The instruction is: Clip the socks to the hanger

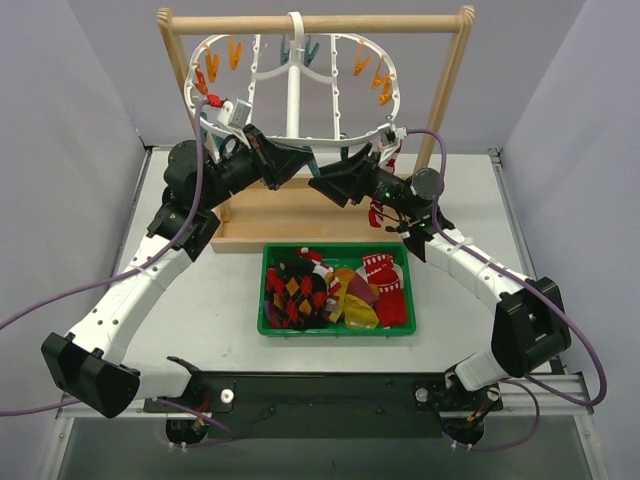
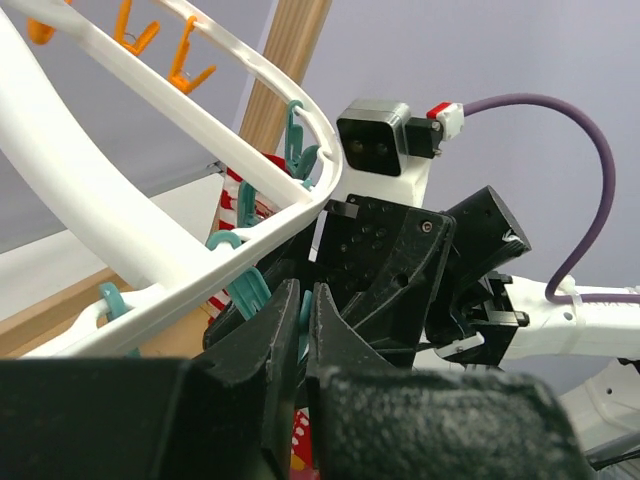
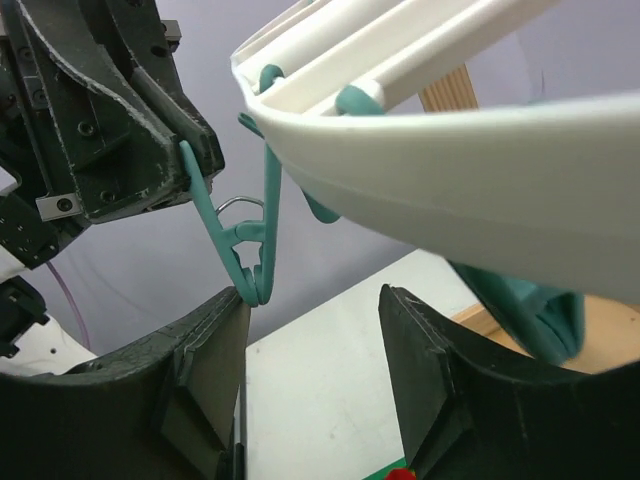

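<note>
The white hanger hangs from the wooden frame, carrying orange and teal clips. My left gripper is shut on a teal clip at the hanger's lower front rim; in the right wrist view the clip's upright V shows against the black fingers. My right gripper stands open just right of and below that clip, nothing seen between its fingers. Red patterned socks hang behind the right arm, partly hidden.
A green tray of loose socks lies on the table below. The wooden frame stands at the back, with a wooden base under the hanger. The table's sides are clear.
</note>
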